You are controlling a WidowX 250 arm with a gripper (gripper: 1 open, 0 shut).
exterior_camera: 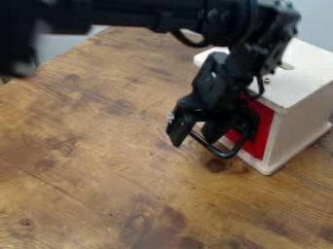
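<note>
The black robot arm reaches in from the top and bends down in front of a white box (294, 107) on the right. Its gripper (196, 128) is low at the box's red front panel (260, 127), covering much of it. A black bar or cable loop crosses below the gripper. Whether the fingers are open, shut or holding anything is unclear against the dark arm.
The wooden table (92, 165) is clear on the left and in the foreground. The box stands near the right edge, with a pale wall behind at the top.
</note>
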